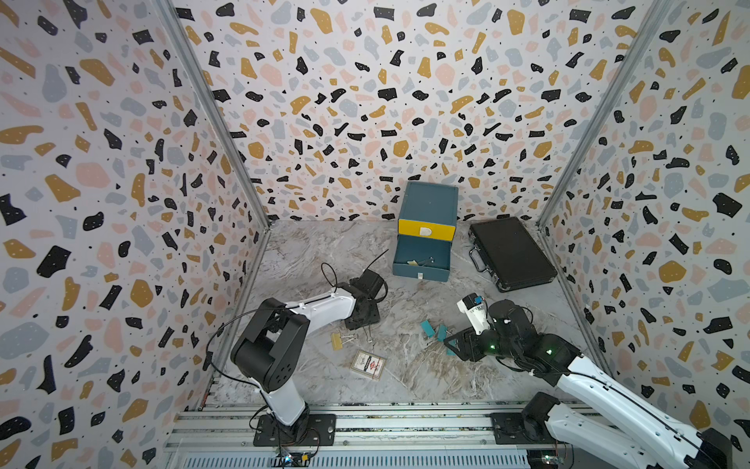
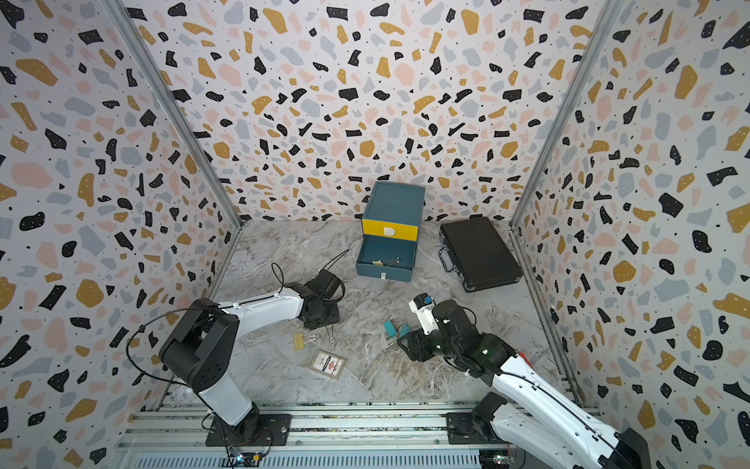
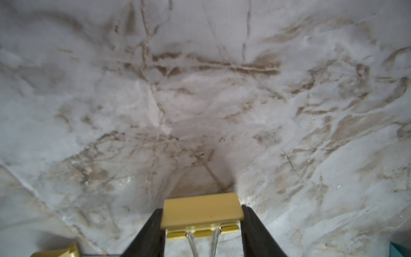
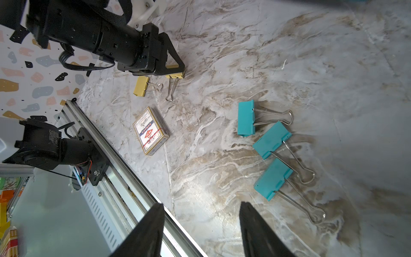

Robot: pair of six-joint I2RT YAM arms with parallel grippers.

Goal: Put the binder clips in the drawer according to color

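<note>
A yellow binder clip [image 3: 202,210] is pinched across its width by my left gripper, low over the marble in the left wrist view. Another yellow clip [image 4: 140,86] lies on the table beside that gripper. Three teal clips, the nearest [image 4: 272,179] among them, rest close together in the right wrist view. My right gripper is open and empty, held above the table near them. The blue cabinet's lower drawer [image 1: 422,270] is pulled out with small things inside, too small to make out. Its yellow-fronted upper drawer [image 1: 410,227] is closed.
A deck of cards [image 1: 367,364] lies in front of the left gripper. At the back right, a black case [image 1: 512,252] stands beside the cabinet [image 1: 429,201]. Bare marble lies between the arms and the drawers.
</note>
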